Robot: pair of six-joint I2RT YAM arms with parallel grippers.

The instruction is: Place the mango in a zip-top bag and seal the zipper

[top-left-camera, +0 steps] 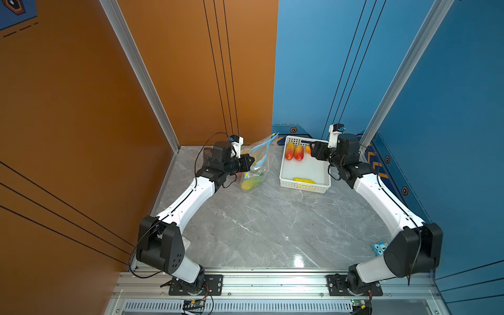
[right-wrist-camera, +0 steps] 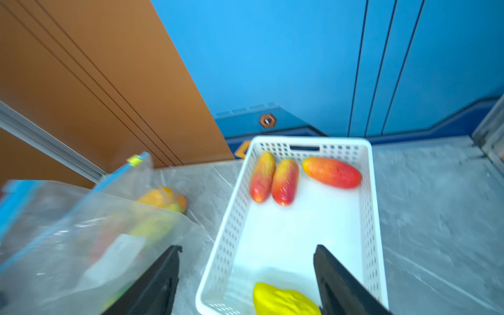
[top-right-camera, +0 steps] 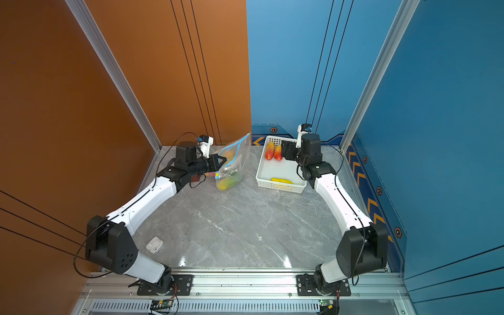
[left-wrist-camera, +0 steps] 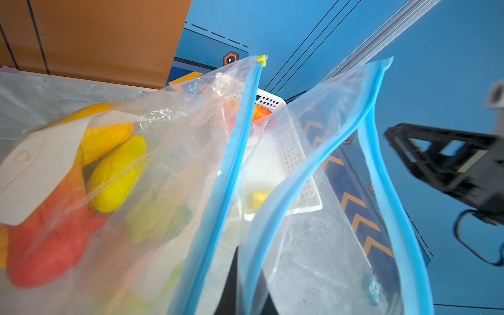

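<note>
A clear zip bag (top-right-camera: 235,162) with a blue zipper stands open at the table's back, left of the basket. A green-yellow fruit (top-left-camera: 252,181) lies in its bottom. My left gripper (top-left-camera: 246,162) is at the bag's mouth, shut at its rim (left-wrist-camera: 262,236). My right gripper is over the basket, fingers apart, empty. Red-yellow mangoes (right-wrist-camera: 285,182) lie at the back of the white basket (right-wrist-camera: 373,225), a yellow fruit (right-wrist-camera: 286,302) at its front.
More fruit (left-wrist-camera: 47,231) shows through the bag, at the left back. The table's middle is clear; at the front lie a small white object on the left and a small blue one on the right.
</note>
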